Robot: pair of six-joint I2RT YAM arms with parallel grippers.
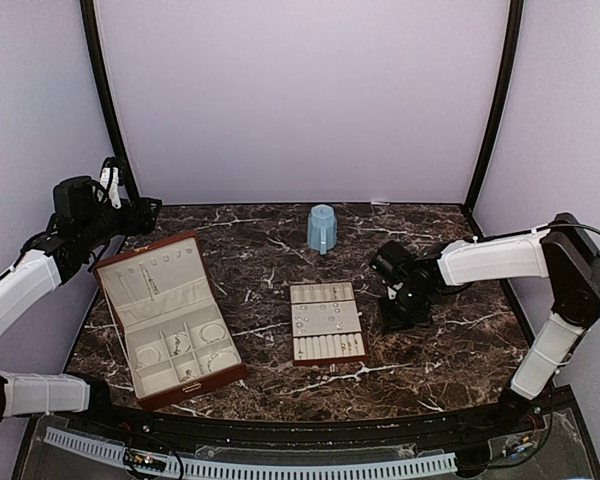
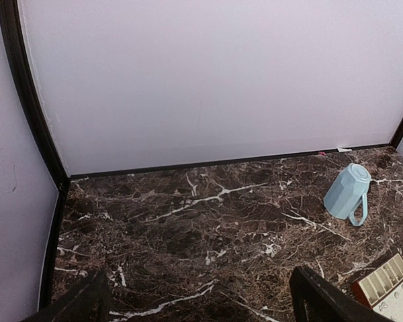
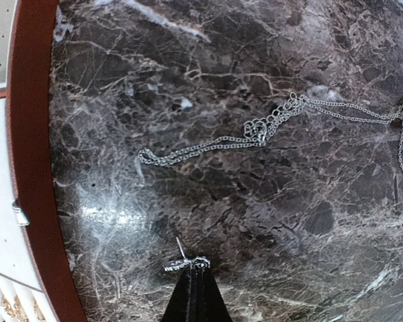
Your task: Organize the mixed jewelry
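In the right wrist view a small silver earring (image 3: pixel 181 263) with a thin post sits at the tips of my right gripper, which is shut on it low over the marble. Beyond it a silver chain necklace (image 3: pixel 215 143) lies stretched out and bunched in the middle. The flat jewelry tray (image 1: pixel 326 320) holds rings and earrings at the table's centre. An opened jewelry box (image 1: pixel 195 396) with necklaces and bracelets stands at the left. My left gripper is open and empty, raised over the far left.
A light blue mug (image 1: pixel 322 228) stands upside down at the back middle. The tray's brown rim (image 3: pixel 40 154) runs just left of the right gripper. Bare marble (image 1: pixel 250 300) separates the box and the tray.
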